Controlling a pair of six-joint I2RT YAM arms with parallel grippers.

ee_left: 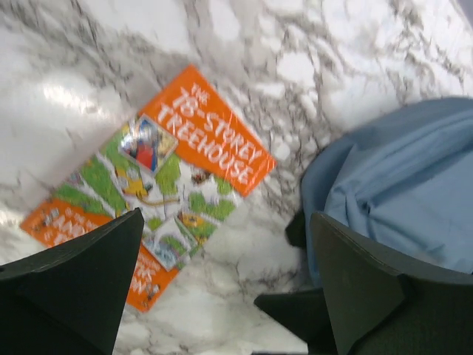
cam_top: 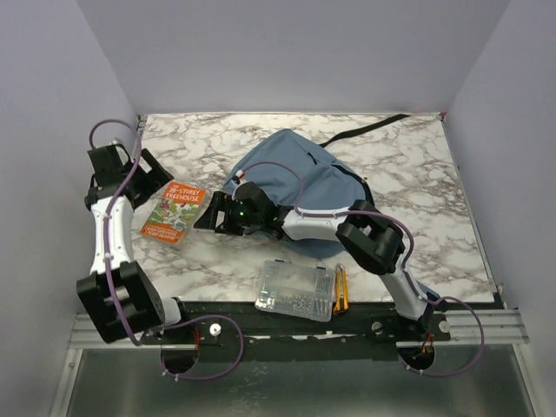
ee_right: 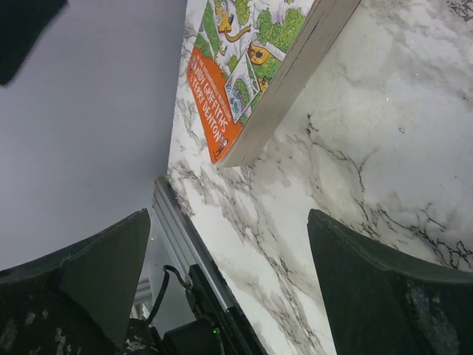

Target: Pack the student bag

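The treehouse book lies flat at the table's left, its orange and green cover uppermost and shut. My left gripper is open over the book's far left side, nothing between its fingers; the left wrist view has most of the cover below, a finger hiding part of its lower end. Close to the book's right edge stands my right gripper, also open and empty. Its wrist view takes in the thick page edge; I cannot tell whether it touches the book. The blue bag rests mid-table, partly hidden under the right arm.
A clear lidded plastic case lies at the front edge, with orange-handled sticks beside it. A black strap runs from the bag to the back right. The table's right side is otherwise bare.
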